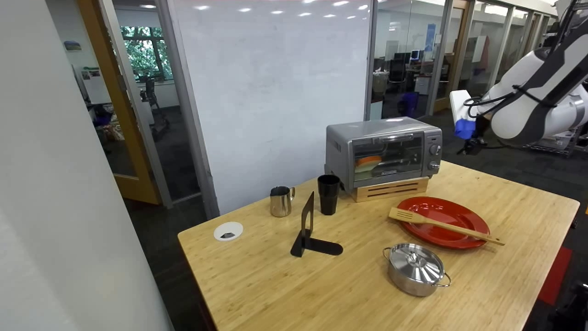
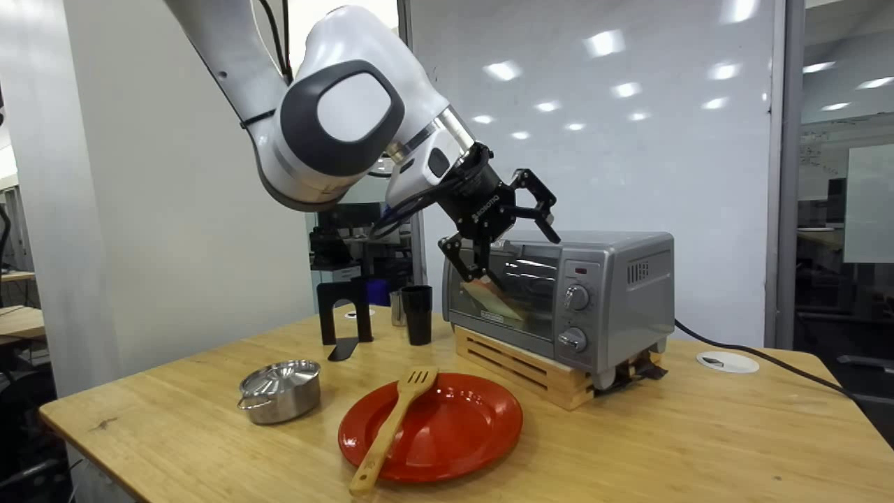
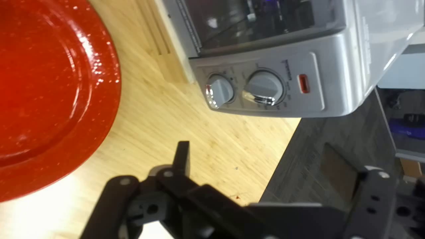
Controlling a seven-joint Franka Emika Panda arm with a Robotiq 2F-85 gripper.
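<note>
My gripper [image 2: 519,256] is open and empty, its fingers spread wide. In exterior view 2 it hangs in the air, overlapping the front of the grey toaster oven [image 2: 633,289]. The wrist view shows the control end of the oven, with its two knobs [image 3: 263,87], beyond the open gripper. Behind the closed glass door something orange and pale [image 1: 368,162] shows inside. A red plate [image 1: 435,207] lies in front of the oven, with a wooden spatula [image 1: 449,226] resting across it.
A lidded steel pot [image 1: 416,270] stands near the plate. A black bookend [image 1: 308,240], a black cup [image 1: 329,194] and a steel pitcher [image 1: 281,202] stand farther left. The oven sits on a wooden stand [image 1: 391,190]. Bare table lies right of the plate.
</note>
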